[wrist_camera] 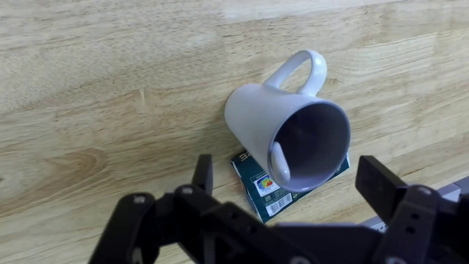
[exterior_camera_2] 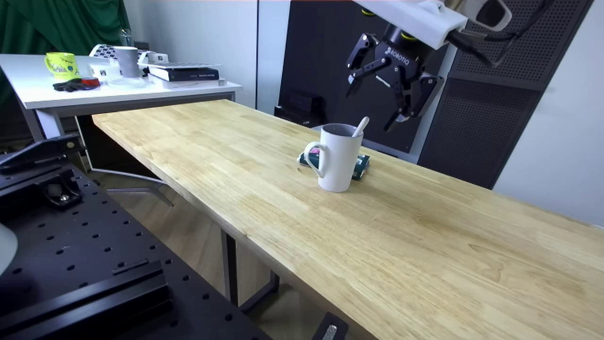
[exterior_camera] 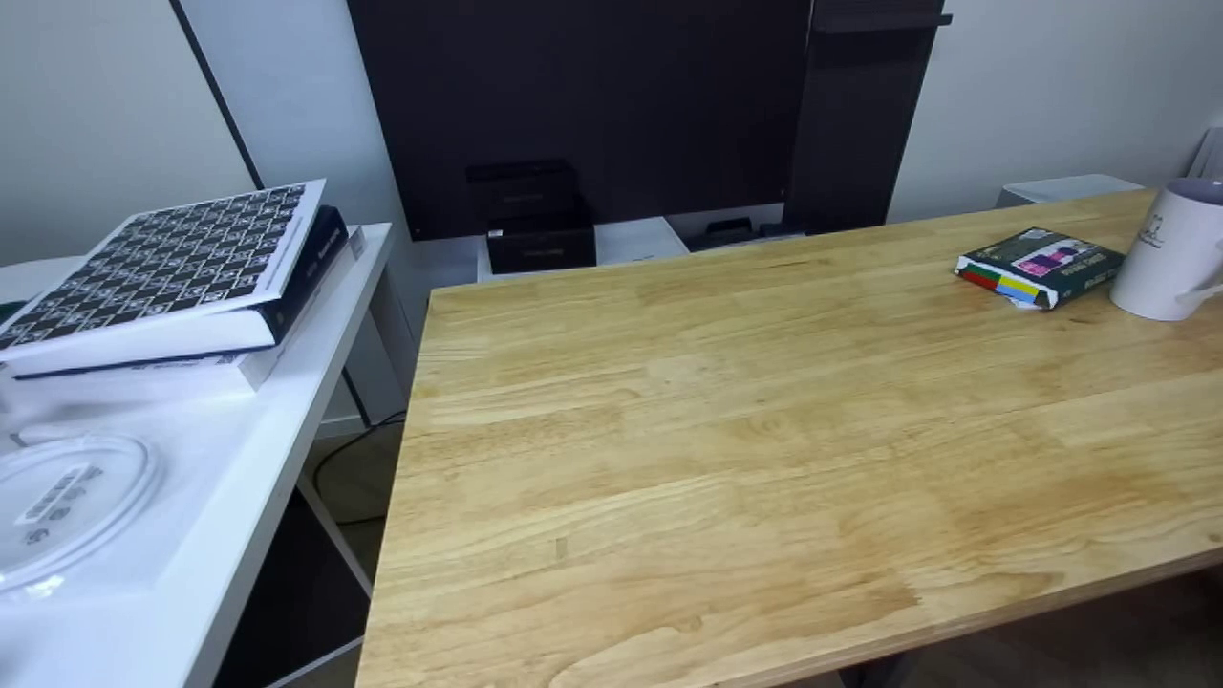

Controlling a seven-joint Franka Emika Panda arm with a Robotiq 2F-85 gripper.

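Note:
A tall white mug (exterior_camera_2: 338, 161) stands upright on the wooden table, its grey inside and handle showing. Leaning in it is a white spoon or stick (exterior_camera_2: 360, 126), whose end (wrist_camera: 280, 162) rests at the mug's rim in the wrist view. Close beside the mug lies a flat dark green box (exterior_camera: 1040, 266) with coloured stripes on one end; the mug hides part of it in the wrist view (wrist_camera: 272, 195). Up and behind the mug hangs my gripper (exterior_camera_2: 371, 105), open and empty, its fingers spread wide. From the wrist, the mug's mouth appears beyond and between the fingertips, apart from them.
Bare wood covers most of the table (exterior_camera: 734, 459). A separate white table (exterior_camera_2: 56, 93) holds books (exterior_camera_2: 184, 73), a yellow-green mug (exterior_camera_2: 62, 65) and a grey cup (exterior_camera_2: 128, 61). Dark panels (exterior_camera: 596, 103) stand behind the wooden table's far edge.

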